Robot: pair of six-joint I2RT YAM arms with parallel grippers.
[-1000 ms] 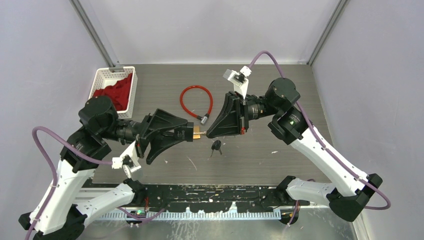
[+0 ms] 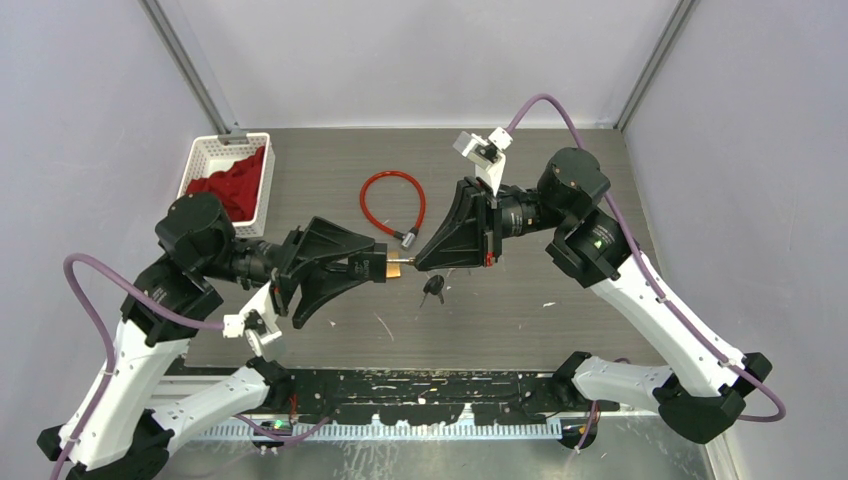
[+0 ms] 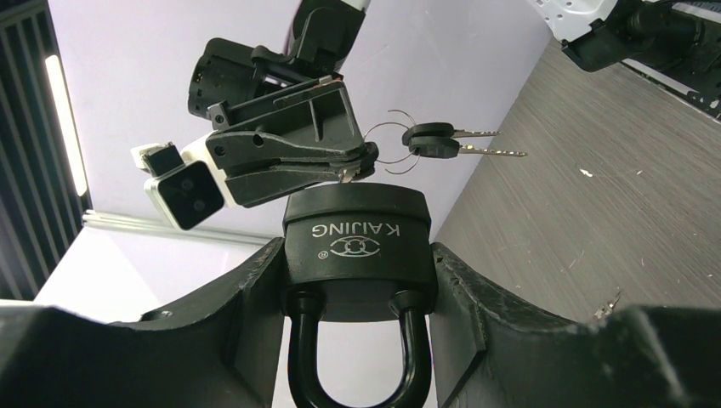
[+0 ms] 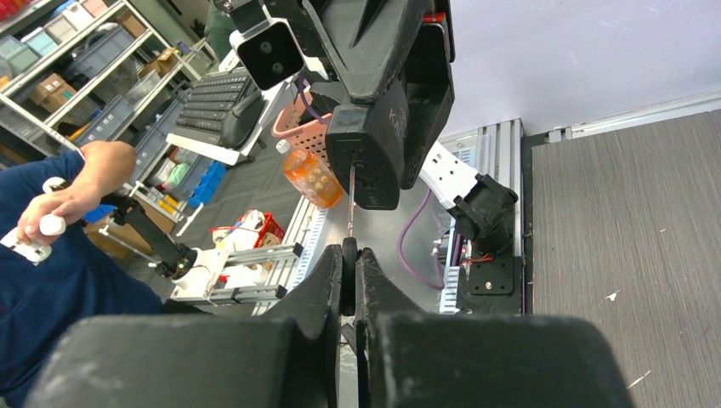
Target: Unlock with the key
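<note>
My left gripper [image 2: 372, 263] is shut on a black padlock [image 3: 357, 246] marked KAIJING, its shackle pointing back between the fingers. Facing it, my right gripper [image 2: 418, 264] is shut on the dark head of a key [image 4: 350, 225]. The key's thin metal blade bridges the gap to the padlock's end face, its tip meeting the face at the keyhole. Much of the blade shows outside; how deep the tip sits I cannot tell. Two spare keys [image 3: 435, 140] hang by wire rings from the held key.
A red cable lock [image 2: 365, 197] lies on the table behind the grippers. At the back left stands a white basket [image 2: 262, 190] with red cloth. The table's right half [image 2: 540, 310] is free apart from small scraps.
My right arm and wrist have shifted slightly to the right and tilted, and the hanging keys have swung a little. The left arm and the padlock stay where they were.
</note>
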